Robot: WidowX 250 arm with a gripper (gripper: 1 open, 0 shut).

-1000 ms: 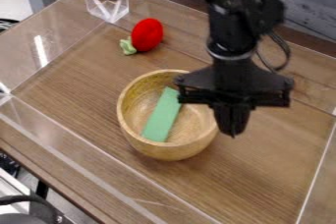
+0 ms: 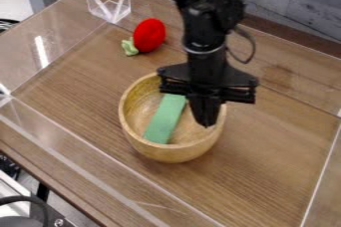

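Observation:
My black gripper [image 2: 205,110] hangs over the right side of a round tan bowl [image 2: 180,148], its fingers shut with nothing visible between them. A flat green bar [image 2: 164,118] lies in the bowl, left of the fingertips. The bowl's back rim is partly hidden behind the gripper.
A red object [image 2: 150,32] with a small green part lies at the back left. A clear plastic item [image 2: 108,3] stands at the far back. The wooden table [image 2: 273,151] is free on the right and at the left.
My gripper has moved left and back from beside the bowl's right edge to over the bowl. The bowl and the green bar look unmoved.

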